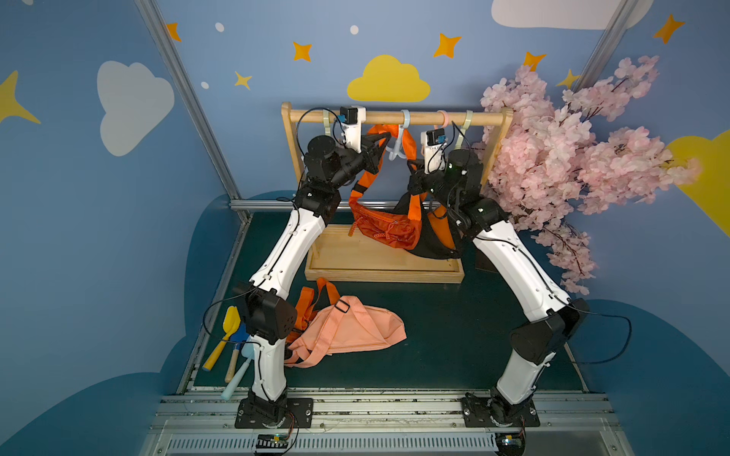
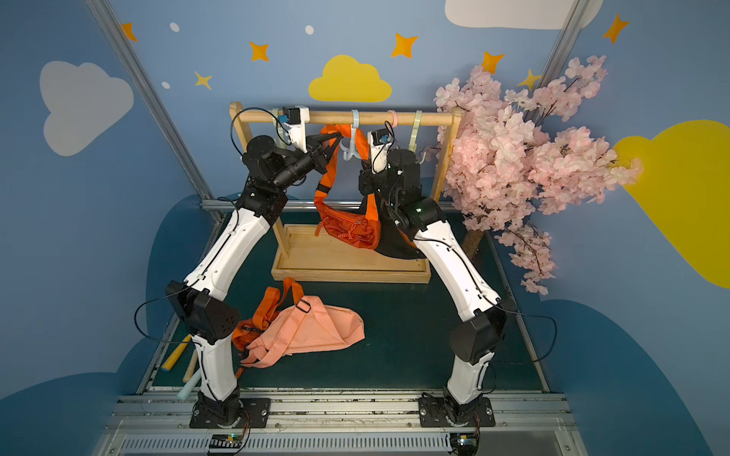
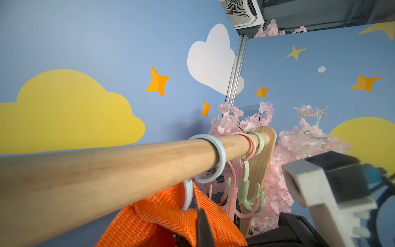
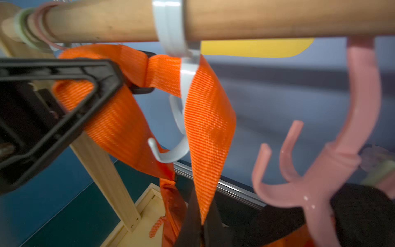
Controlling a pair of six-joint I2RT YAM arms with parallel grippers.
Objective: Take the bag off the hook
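Note:
A red-orange waist bag (image 1: 386, 228) hangs by its orange strap (image 4: 209, 123) from my two grippers, beside the light blue hook (image 4: 172, 152) on the wooden bar (image 1: 433, 117). In the right wrist view, the strap passes beside the hook's stem, above its prongs. My left gripper (image 1: 388, 138) is shut on the strap's upper left part, just under the bar. In the left wrist view, orange webbing (image 3: 164, 214) bunches around its fingers. My right gripper is shut on the strap's right side, lower down, the webbing narrowing to a point between its fingers.
A pink hook (image 4: 316, 185) and a green hook (image 3: 246, 193) hang farther right. A black and orange bag (image 1: 441, 235) is behind my right arm. A pink bag (image 1: 357, 326) lies on the table in front of the wooden tray (image 1: 372, 272); pink blossoms (image 1: 562, 152) stand at right.

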